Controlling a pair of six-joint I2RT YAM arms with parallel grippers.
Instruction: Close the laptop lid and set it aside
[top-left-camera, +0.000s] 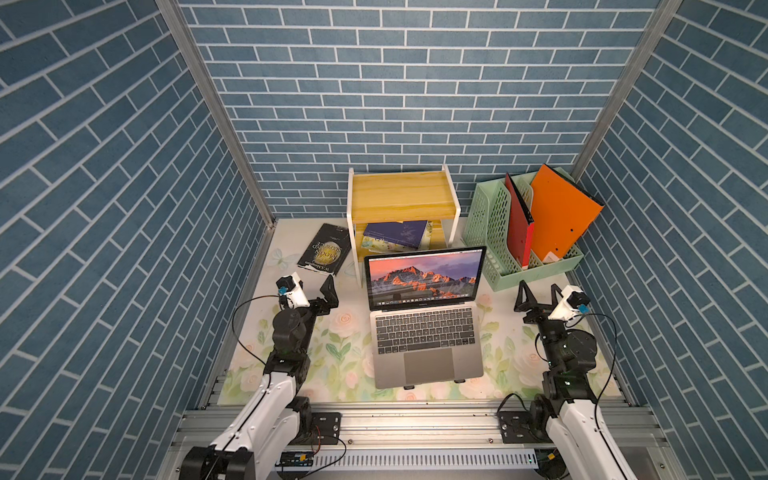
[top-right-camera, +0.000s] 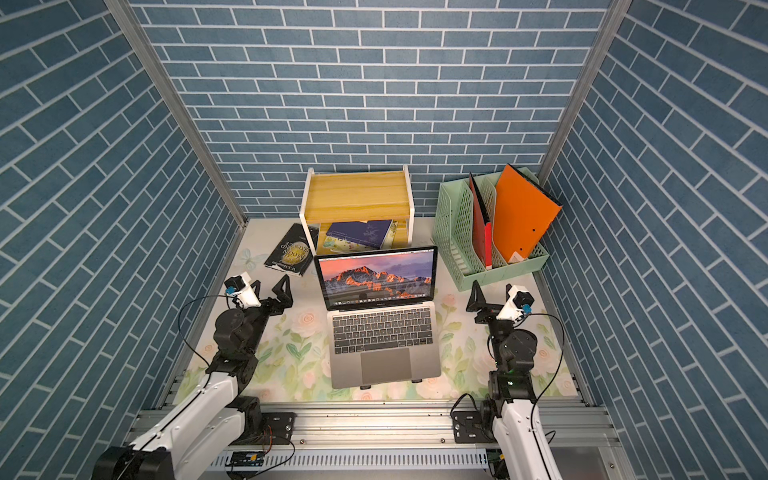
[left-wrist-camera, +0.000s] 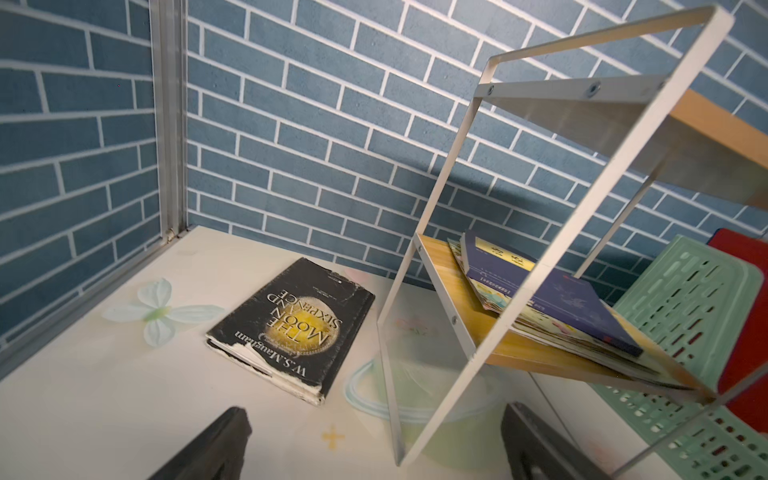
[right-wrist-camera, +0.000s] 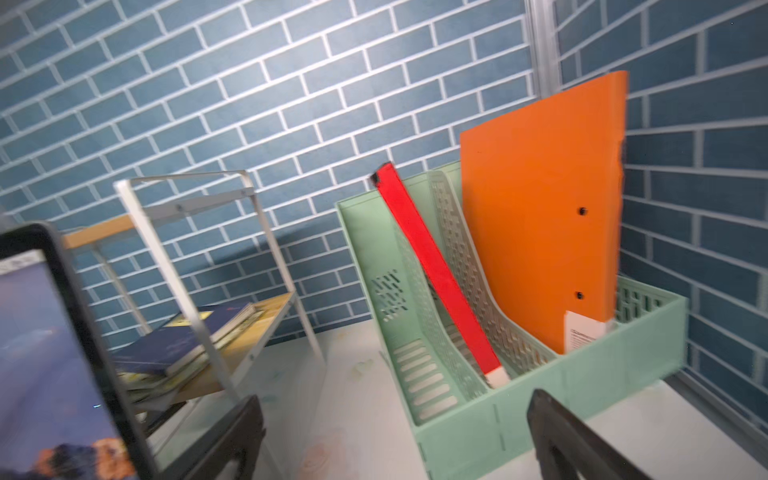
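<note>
In the middle of the table stands the grey laptop (top-left-camera: 426, 344), its lid up and its screen (top-left-camera: 424, 278) lit with a mountain picture. Left of it, apart from it, my left gripper (top-left-camera: 310, 288) is open and empty, pointing toward the back of the table. On the laptop's other side my right gripper (top-left-camera: 539, 291) also stands open, with nothing between its fingers. The left wrist view does not show the laptop. At the left edge of the right wrist view, part of the lid (right-wrist-camera: 56, 352) appears close by, upright.
Close behind the lid is a small wooden shelf (top-right-camera: 357, 196) holding a few books. A black book (left-wrist-camera: 292, 328) lies at back left. A green file rack (top-right-camera: 504, 274) with a red folder and an orange folder (right-wrist-camera: 544, 200) fills the back right.
</note>
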